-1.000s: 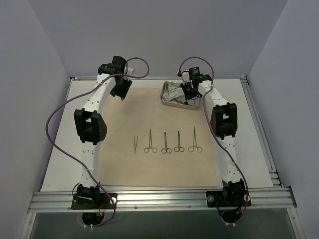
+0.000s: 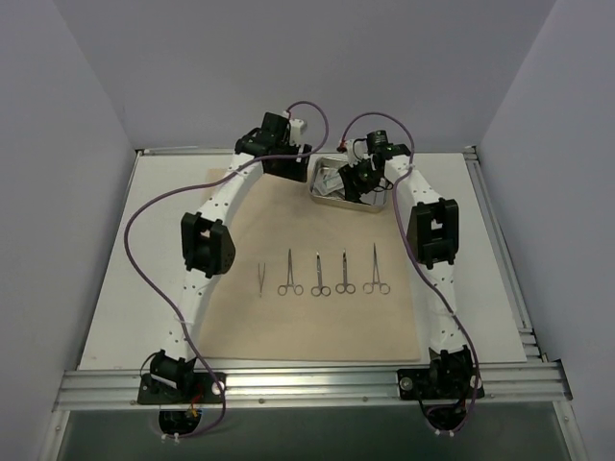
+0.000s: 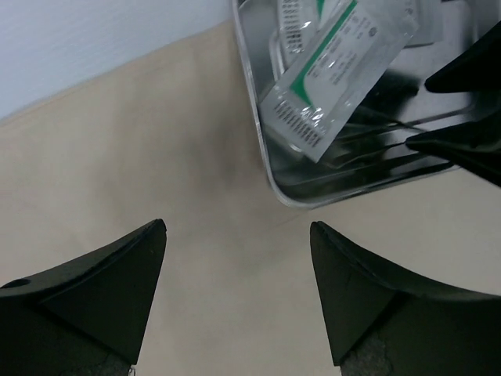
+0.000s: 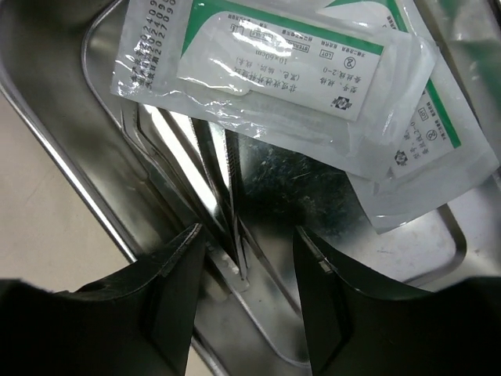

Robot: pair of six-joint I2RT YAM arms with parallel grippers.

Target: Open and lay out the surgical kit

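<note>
A steel tray (image 2: 332, 202) at the back holds two paper-and-plastic suture packets (image 4: 266, 70) with metal tweezers (image 4: 227, 196) partly under them. My right gripper is open, low over the tray's interior beside the tweezers. My left gripper stands open and empty just left of the tray, above the cloth. On the cloth lie, in a row, tweezers (image 2: 261, 279) and several scissor-like instruments (image 2: 318, 279) with ring handles.
The beige cloth (image 2: 259, 331) has bare room at its front, middle and left. White table margins (image 2: 490, 307) flank it, with walls at the back and sides.
My left arm has moved right, toward the tray. My right gripper has shifted slightly left over the tray since about a second ago. The instruments on the cloth are unchanged.
</note>
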